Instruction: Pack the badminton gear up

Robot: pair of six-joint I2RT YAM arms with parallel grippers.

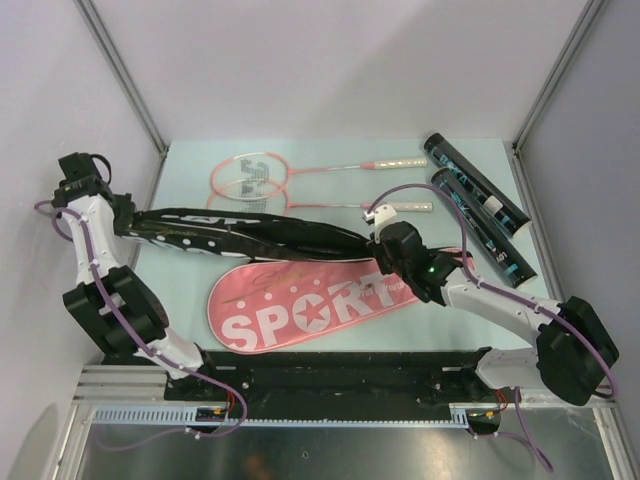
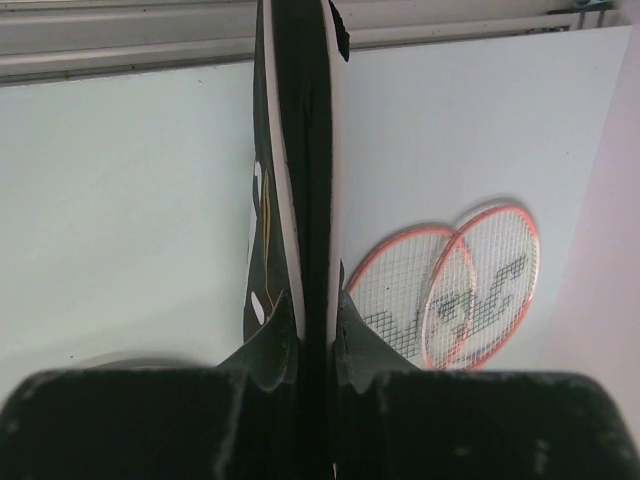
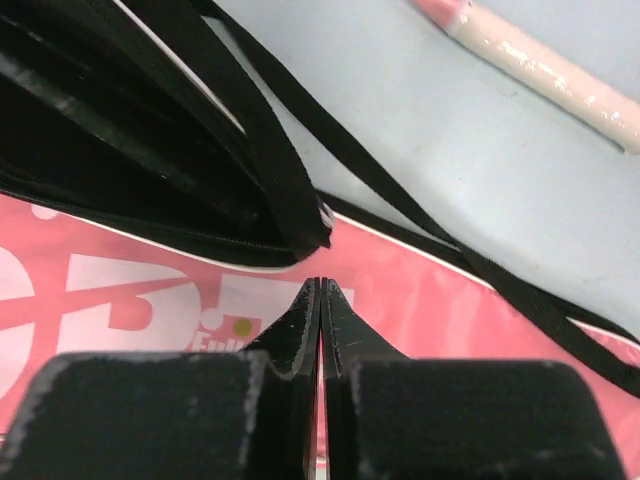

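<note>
A pink bag lettered SPORTY lies flat on the table, its black side drawn out in a long strip toward the left. At the strip's left end my left gripper is shut on the black bag edge; in the left wrist view the edge runs between its fingers. My right gripper is shut, nothing showing between its tips, just above the pink face near the black zip end. Two pink rackets lie behind the bag, heads overlapping. Two black tubes lie at the right.
A black strap trails right from the bag's end. Bare pale blue-green table shows behind the rackets and at the front left. Walls stand close on the left and right.
</note>
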